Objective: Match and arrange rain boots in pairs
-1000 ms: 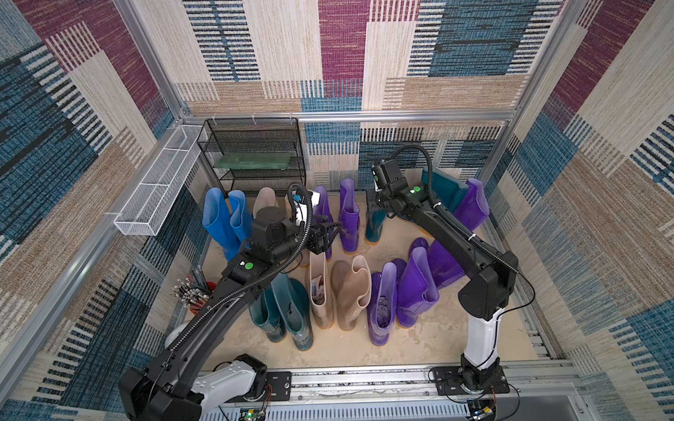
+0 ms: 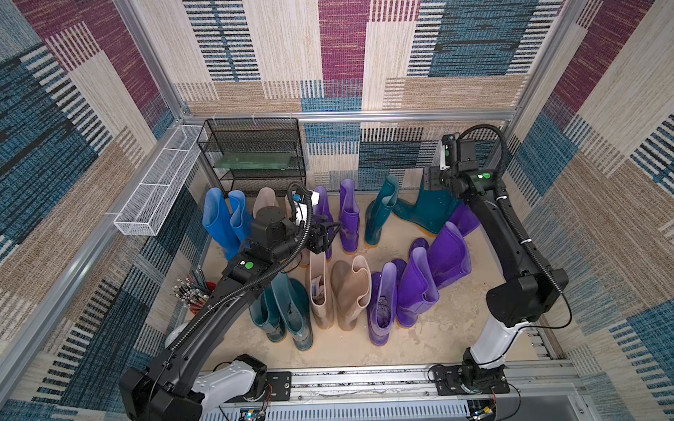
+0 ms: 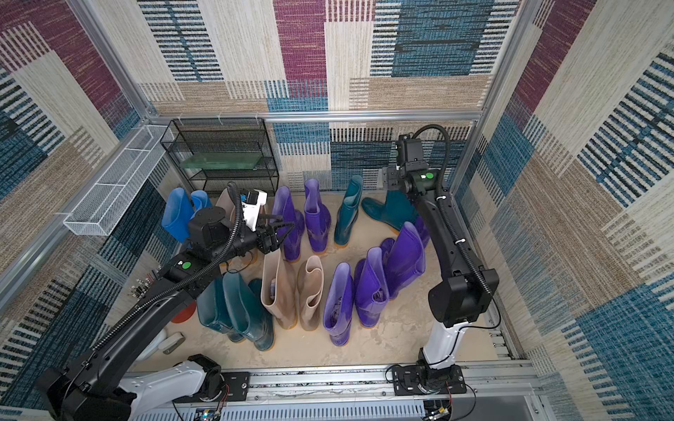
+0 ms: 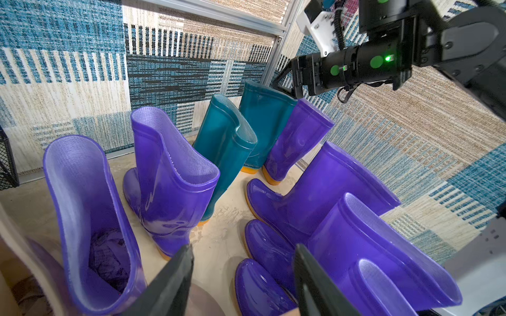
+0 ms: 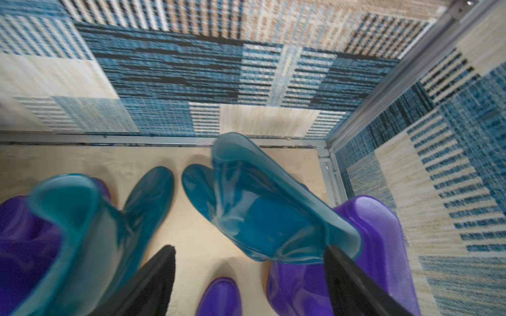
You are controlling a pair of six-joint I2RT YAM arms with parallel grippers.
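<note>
My right gripper is open above the back right, its fingers empty, near the rim of a large teal boot [image 5: 263,210]. This boot stands at an angle, with a purple boot [image 5: 379,226] close to its right. A second teal boot [image 2: 380,214] stands upright to its left, apart from it. Left of that are two purple boots, one of them a tall purple boot [image 2: 349,210]. My left gripper hangs open and empty over the middle. Front right, several purple boots [image 2: 416,287] cluster; the left arm hides part of the back row.
Blue boots [image 2: 219,217] stand at the back left. Beige boots [image 2: 351,294] and darker teal boots [image 2: 293,315] fill the front left. A black mesh rack [image 2: 252,154] stands behind, and a white wire basket [image 2: 158,182] hangs left. Bare table shows along the front edge.
My right arm has swung rightward, from above the upright teal boot to the angled teal boot at the back right. The left arm and the upright boots look unmoved.
</note>
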